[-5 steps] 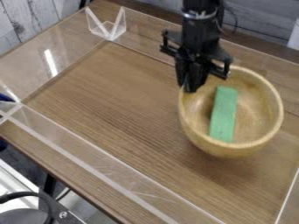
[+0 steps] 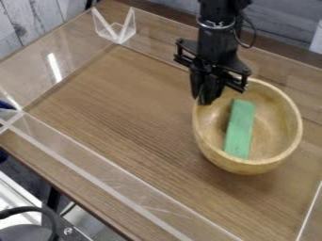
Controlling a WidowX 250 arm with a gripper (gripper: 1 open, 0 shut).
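Note:
My black gripper (image 2: 206, 85) reaches down from the top centre to the upper-left rim of a round tan bowl (image 2: 209, 137) and is shut on that rim. A green oblong object (image 2: 239, 128) lies inside the bowl. The fingertips are dark and partly hard to make out against the rim.
The wooden table (image 2: 107, 113) is largely clear on the left and at the front. Clear plastic pieces stand along its back-left and left edges. A dark round object (image 2: 25, 230) with a cable is at the bottom-left corner.
My gripper and the bowl have shifted slightly towards the front, with the green object still inside the bowl.

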